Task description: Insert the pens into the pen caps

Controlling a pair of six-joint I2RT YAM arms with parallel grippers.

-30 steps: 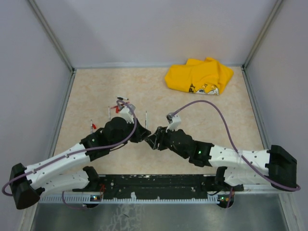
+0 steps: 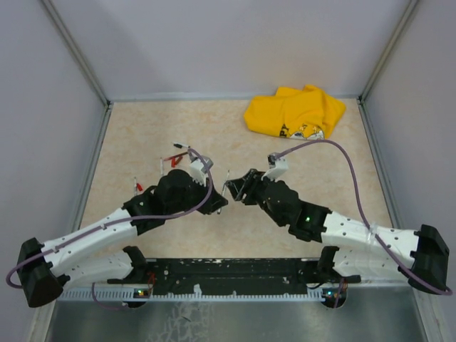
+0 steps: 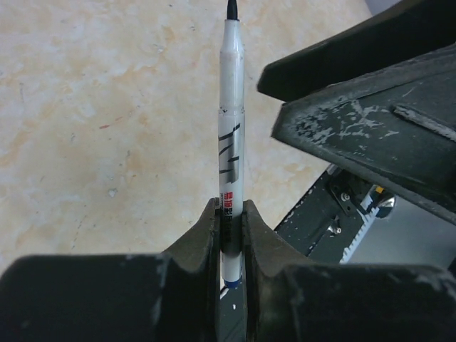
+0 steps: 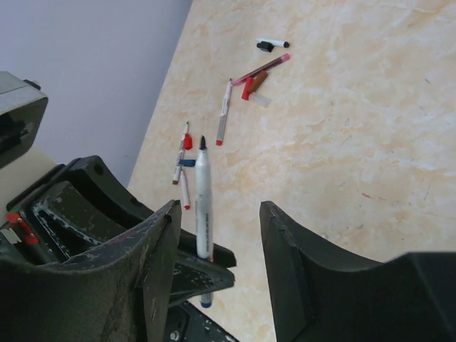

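A white pen (image 3: 231, 142) with a bare black tip and a blue end is gripped near its lower part by my left gripper, which is shut on it. In the right wrist view, the pen (image 4: 204, 206) appears between the fingers of my right gripper, nearer the left finger. Those fingers are apart, and no contact with the pen is clear. From the top view, the two grippers nearly meet near the table's middle. Loose caps lie at the left: a red cap (image 4: 189, 141), a blue cap (image 4: 187, 162) and a black cap (image 4: 265, 46).
Several other pens lie on the left of the table, among them a grey-white pen (image 4: 224, 114) and a pink pen (image 4: 262, 69). A yellow bag (image 2: 295, 114) is at the back right. The right half of the table is mostly clear.
Compared with about a second ago, my left gripper has moved right with the pen, which now leans. My right gripper has risen slightly in the top view.
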